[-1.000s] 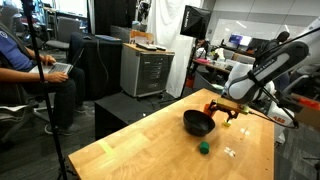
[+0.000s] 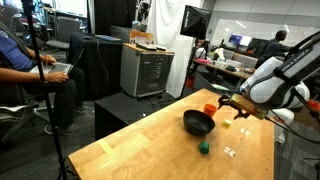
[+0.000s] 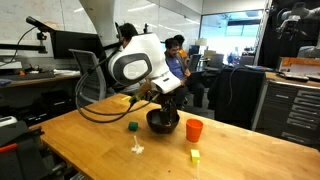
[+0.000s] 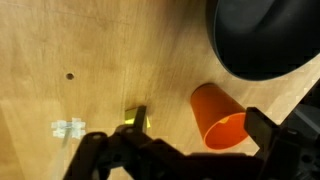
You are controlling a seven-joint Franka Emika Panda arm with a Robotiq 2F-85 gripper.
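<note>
My gripper is open above the table, with empty space between its fingers. Beneath it in the wrist view, an orange cup (image 4: 212, 105) lies towards the right finger, its mouth partly covered by that finger. Beside the left finger a small yellow block (image 4: 131, 116) is partly hidden. A black bowl (image 4: 255, 48) fills the upper right corner. In exterior view 2 the cup (image 3: 194, 131) stands upright beside the bowl (image 3: 155, 127), with the yellow block (image 3: 195, 157) nearer the camera.
A small green object (image 2: 204, 147) lies in front of the bowl, and white pieces (image 2: 230, 152) lie to its right. The left part of the wooden table (image 2: 135, 152) is clear. A black case (image 2: 118, 114) stands behind the table.
In exterior view 1 the arm has shifted to the right, taking the gripper away from the bowl. The bowl, cup and small objects look unmoved.
</note>
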